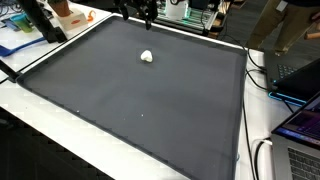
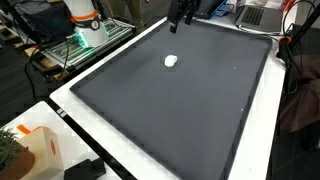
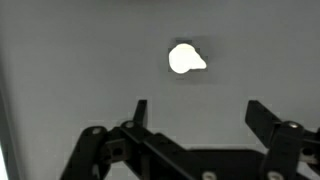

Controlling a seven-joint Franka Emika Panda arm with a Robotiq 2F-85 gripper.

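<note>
A small white rounded object (image 3: pixel 184 58) with a short point on one side lies alone on the dark grey mat (image 3: pixel 90 60). In the first exterior view the white object (image 1: pixel 147 56) is near the mat's far edge, and the other exterior view shows the same white object (image 2: pixel 170 61). My gripper is open, its two black fingers wide apart and nothing between them. From outside, the gripper (image 1: pixel 138 24) hangs above the mat, beyond the white object and apart from it.
Laptops (image 1: pixel 297 158) and cables stand along the right in the first exterior view. Bottles and boxes (image 1: pixel 68 17) crowd the far left corner. Most of the mat is bare.
</note>
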